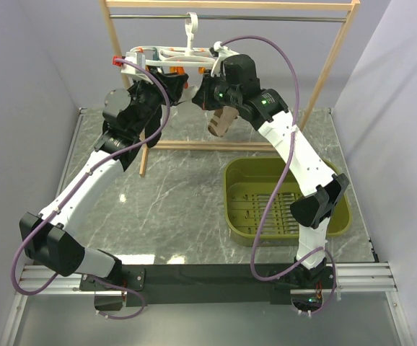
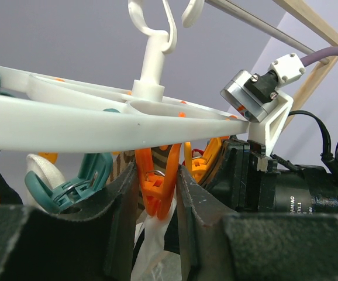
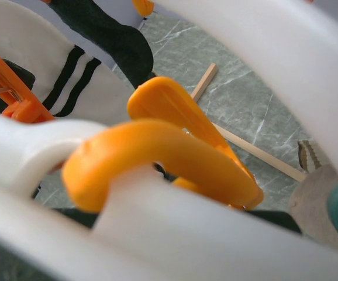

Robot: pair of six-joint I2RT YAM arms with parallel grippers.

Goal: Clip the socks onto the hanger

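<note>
The white hanger [image 2: 75, 126] hangs from the rail. My left gripper is shut on an orange clip [image 2: 153, 184] under its near bar. A white sock [image 2: 152, 246] is at that clip's mouth and hangs below it. In the top view, the white sock [image 1: 187, 94] lies between the two grippers. Close to its right edge, my right gripper [image 1: 200, 97] is shut; whether it pinches the edge cannot be told. The right wrist view shows a striped white sock [image 3: 107, 96] beside a yellow-orange clip [image 3: 180, 146]; hanger bars hide the fingers.
A brown patterned sock [image 1: 223, 121] hangs behind my right gripper. Teal clips [image 2: 78, 184] hang along the hanger. The wooden rack [image 1: 326, 72] surrounds it, and a green basket [image 1: 230, 205] stands at the right. Floor at the left is clear.
</note>
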